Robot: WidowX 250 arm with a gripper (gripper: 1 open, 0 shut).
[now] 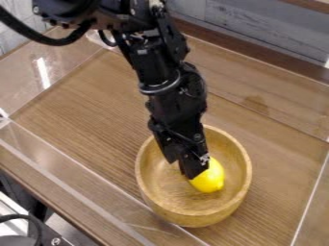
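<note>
A wooden bowl (172,200) sits on the wooden table near the front right of the camera view. Inside it, toward the right, lies a yellow object (210,180), partly behind my gripper. The black arm reaches down from the top, and my gripper (188,163) hangs low over the bowl, just above and left of the yellow object. The fingertips are dark and overlap, so whether they touch the object is unclear.
The table (71,110) is clear to the left and behind the bowl, and to its right. A white panelled wall (257,34) runs along the back. Dark cables show at the lower left corner.
</note>
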